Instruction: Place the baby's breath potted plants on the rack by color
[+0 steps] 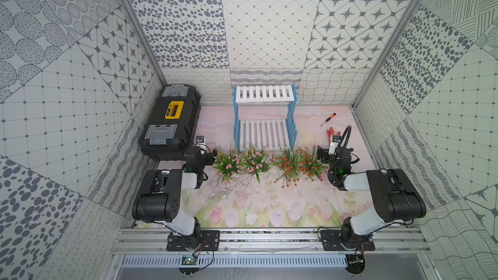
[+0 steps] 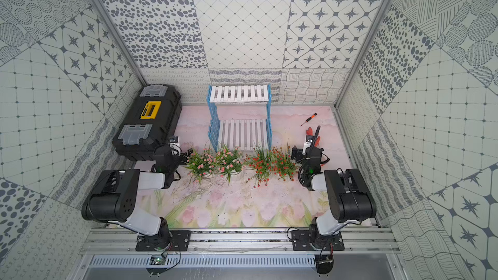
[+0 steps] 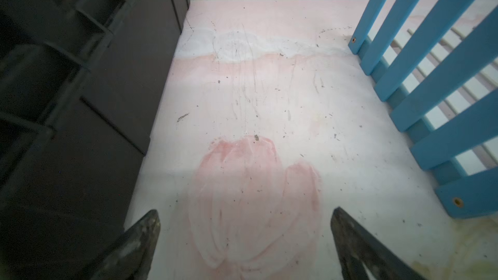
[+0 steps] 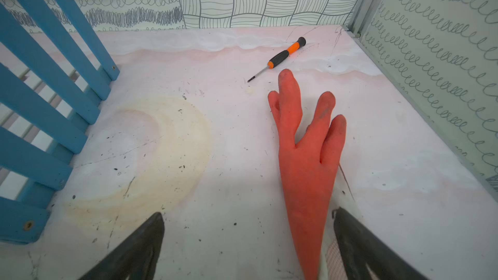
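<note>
Two pots of pink baby's breath and two pots of red baby's breath stand in a row on the table, pink at left, red at right. Just behind them is the rack, with blue slatted sides and two white shelves, both bare. To the left of the pink plants, my left gripper is open with nothing between its fingers. On the far side of the red plants my right gripper also stands open and empty, its fingers wide apart above the table. Neither wrist view shows any plant.
A black toolbox with a yellow handle fills the left side, close to the left arm. An orange glove lies beneath the right gripper, with a screwdriver behind it. The table front is clear.
</note>
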